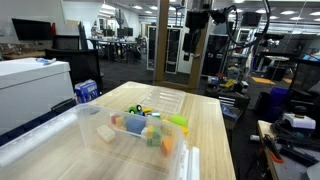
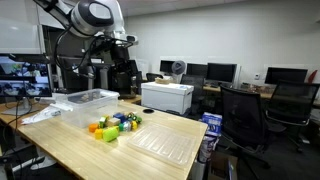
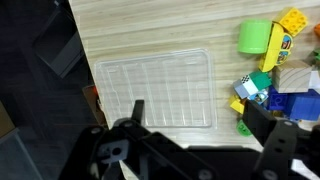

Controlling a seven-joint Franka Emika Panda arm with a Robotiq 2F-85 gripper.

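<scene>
High over the wooden table, my gripper is open, its dark fingers wide apart with nothing held between them. Below it in the wrist view lies a clear, ribbed flat lid or tray (image 3: 155, 85). Colourful blocks and toys cluster to its right: a green cylinder (image 3: 254, 37), a yellow piece (image 3: 279, 46), a plain wooden block (image 3: 291, 77) and a blue block (image 3: 302, 105). In exterior view 2 the cluster includes a lime-green piece (image 2: 109, 134). A clear plastic bin (image 2: 75, 113) stands beside these toys.
A blue box (image 1: 87, 91) stands past the table's far edge, near a white cabinet (image 2: 167, 97). Bare wood (image 1: 207, 128) shows along one side of the table. Office chairs (image 2: 240, 115) stand beyond it.
</scene>
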